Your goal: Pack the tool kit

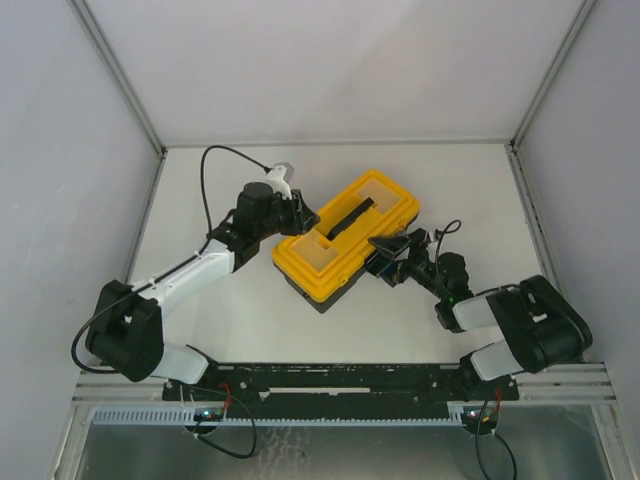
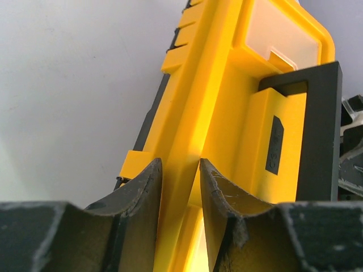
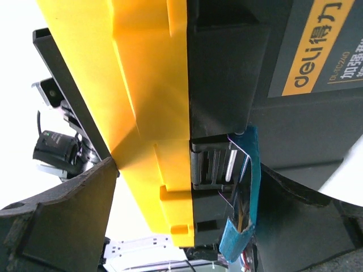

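The yellow-lidded tool box (image 1: 322, 252) stands closed and slanted at mid-table, with a dark handle (image 1: 351, 218) lying in its lid. At its left side is my left gripper (image 1: 309, 219); in the left wrist view its narrowly parted fingertips (image 2: 153, 175) straddle the yellow lid rim (image 2: 195, 130). My right gripper (image 1: 372, 252) reaches the box's right side. In the right wrist view its widely parted fingers (image 3: 93, 195) span the lid edge (image 3: 150, 107) and a dark latch area (image 3: 212, 164). Whether either gripper is clamping cannot be made out. The box's inside is hidden.
A blue latch flap sticks out by the right gripper's finger. The white table (image 1: 480, 185) is clear around the box, and no loose tools show. Walls close in the sides and back.
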